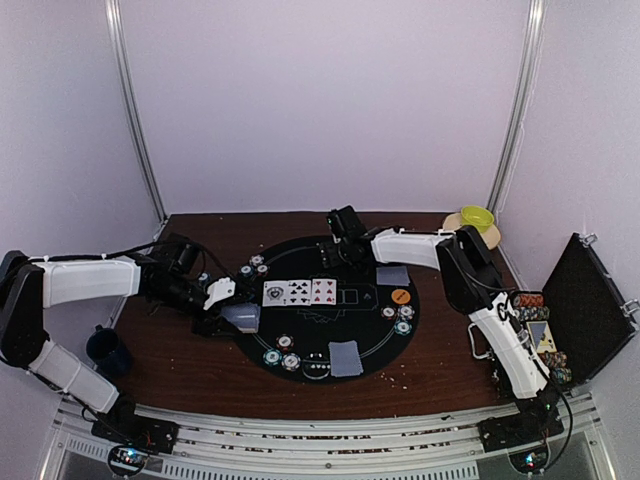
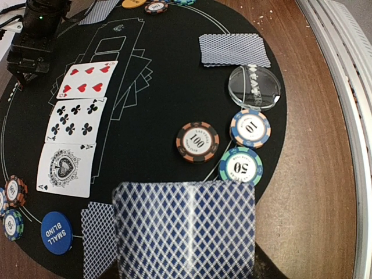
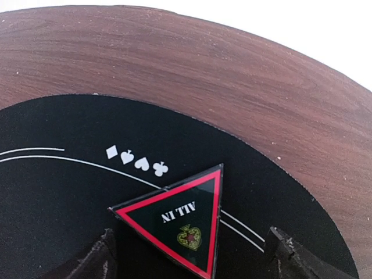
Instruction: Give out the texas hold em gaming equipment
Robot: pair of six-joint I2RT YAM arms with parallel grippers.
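Note:
A blue-backed deck of cards [image 2: 186,229] is clamped in my left gripper, at the left rim of the black poker mat [image 1: 345,320]. In the right wrist view, a triangular black and red ALL IN marker [image 3: 181,216] lies flat on the mat. My right gripper is open over it, one finger on each side, apart from its edges. Three face-up cards lie in a row mid-mat: an ace of spades [image 2: 65,168], a club card [image 2: 75,120] and a six of hearts [image 2: 88,80].
Around the mat lie a SMALL BLIND button [image 2: 57,232], an orange button [image 1: 401,296], a clear DEALER disc [image 2: 254,87], several chips [image 2: 197,142] and face-down cards [image 1: 345,359]. A dark mug [image 1: 108,351] stands left; an open chip case [image 1: 575,310] stands right.

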